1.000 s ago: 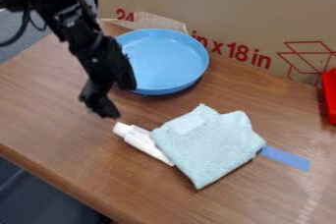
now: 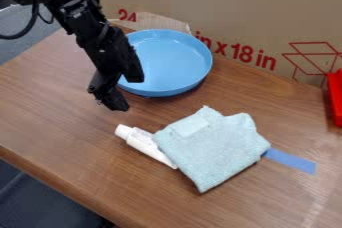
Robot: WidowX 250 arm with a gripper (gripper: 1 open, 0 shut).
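Observation:
My black gripper (image 2: 120, 88) reaches down from the upper left, standing open over the wooden table just at the left edge of a blue plate (image 2: 175, 60), with nothing visible between its fingers. Below it a white tube (image 2: 143, 142) lies on the table, its right end against or under a folded pale blue cloth (image 2: 210, 149).
A cardboard box (image 2: 254, 12) forms the back wall. A red object (image 2: 334, 100) is at the right edge, and a strip of blue tape (image 2: 291, 160) lies beside the cloth. The table's left area (image 2: 47, 102) is clear; its front edge runs along the lower left.
My gripper has risen a little from its lower position a second ago and now shows sharper. The plate, tube and cloth have not moved.

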